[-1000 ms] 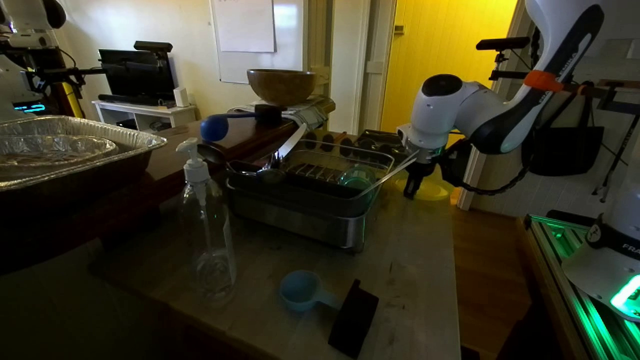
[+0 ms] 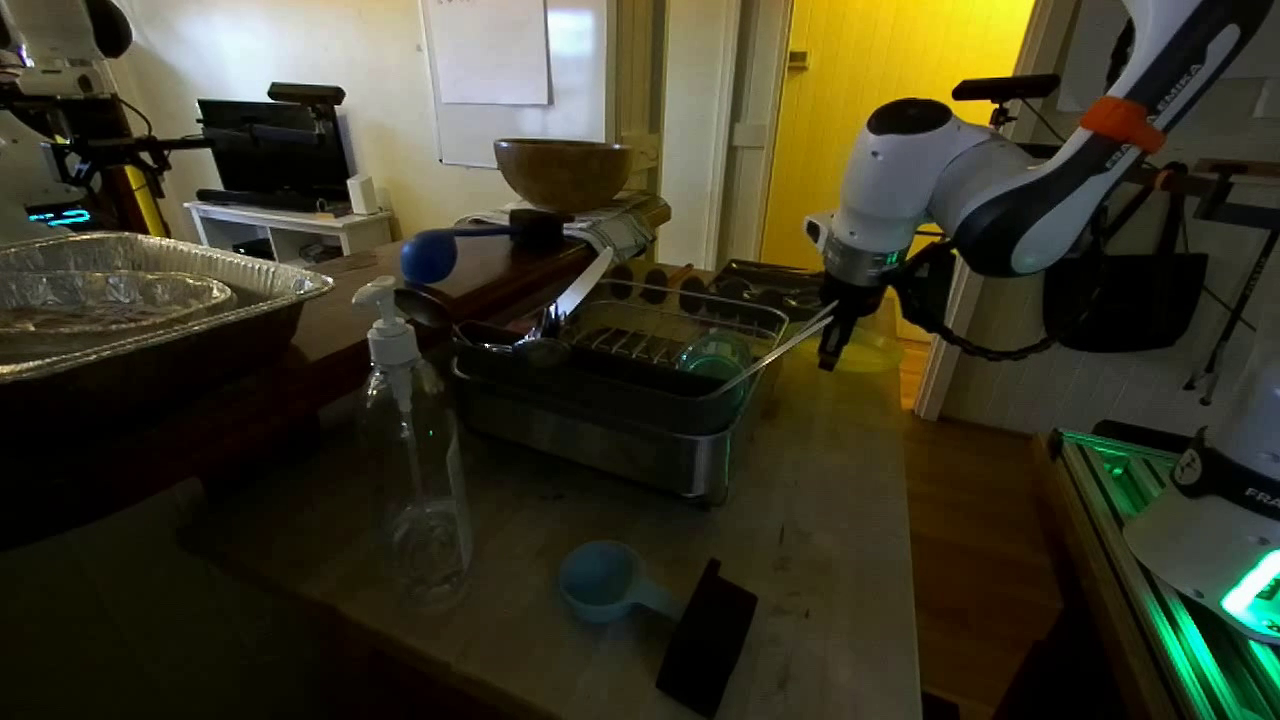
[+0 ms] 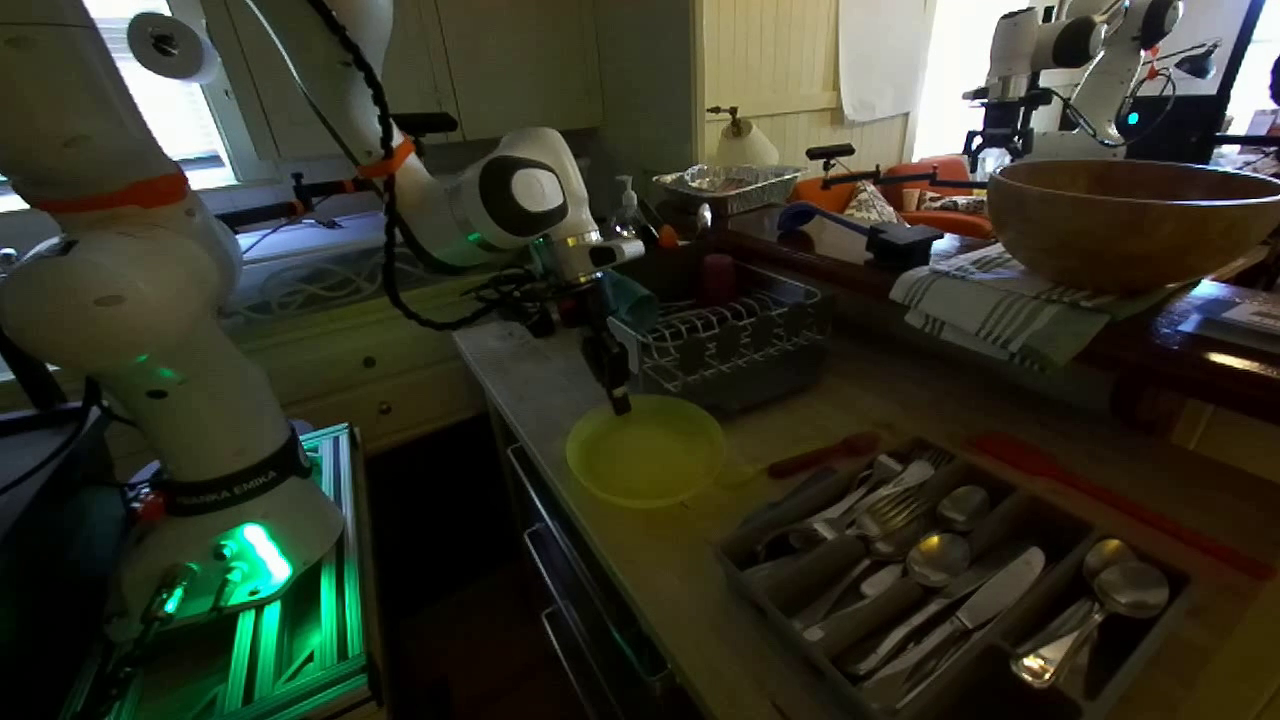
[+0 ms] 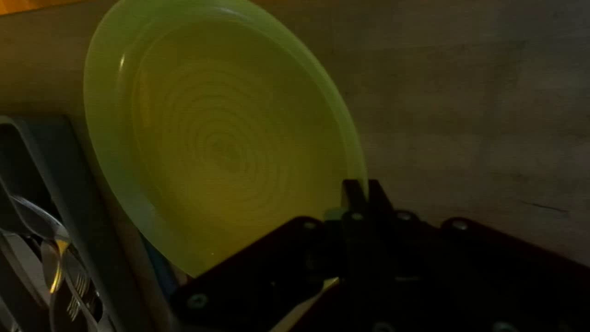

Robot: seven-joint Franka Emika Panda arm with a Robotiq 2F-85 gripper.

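A translucent yellow-green plate fills much of the wrist view, its face toward the camera. My gripper is shut on the plate's rim, one finger on either side of the edge. From the second exterior view, the gripper reaches down to the side of the plate nearer the dish rack. The first exterior view shows the plate partly hidden behind the gripper; it seems raised off the counter, though the gap beneath is hard to see in the dim light.
A dish rack stands close beside the plate. A grey cutlery tray lies on its other side, with a red-handled utensil between. The counter's edge runs near the plate. A soap bottle and blue scoop occupy the opposite end.
My gripper has moved upward and slightly right in the first exterior view. The plate's visible part now sits higher there too, moving with the gripper. The other objects look unmoved.
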